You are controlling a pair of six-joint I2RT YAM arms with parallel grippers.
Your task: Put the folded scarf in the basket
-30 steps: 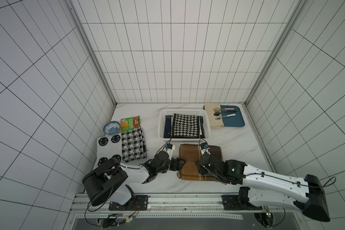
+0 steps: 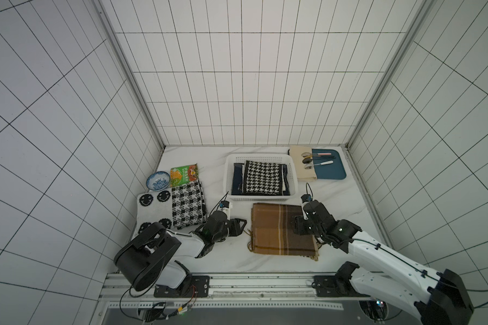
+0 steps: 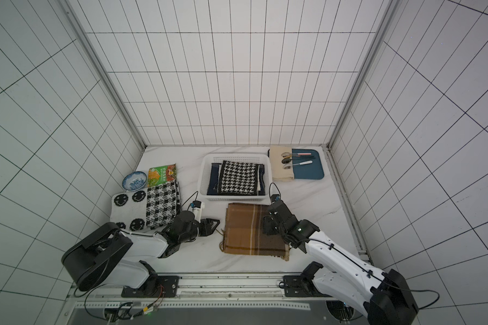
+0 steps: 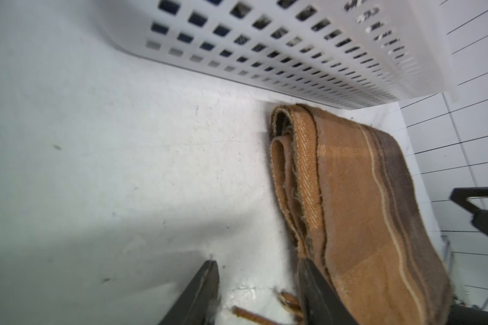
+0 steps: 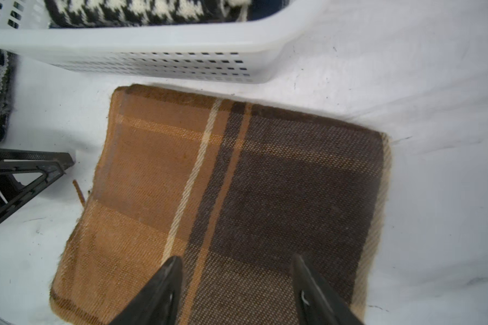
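Observation:
The folded brown plaid scarf lies flat on the table in front of the white basket, which holds folded dark and houndstooth cloths. My left gripper is open beside the scarf's left folded edge, with table and a few fringe strands showing between its fingers. My right gripper stands open over the scarf's darker right half, with nothing gripped.
Checked and patterned cloths, a blue plate and a green packet lie at the left. A blue tray with cloth and cutlery is at the back right. The right table edge area is clear.
My right gripper has moved to the right over the scarf. My left gripper has drawn back leftward from the scarf's edge. The basket is unchanged.

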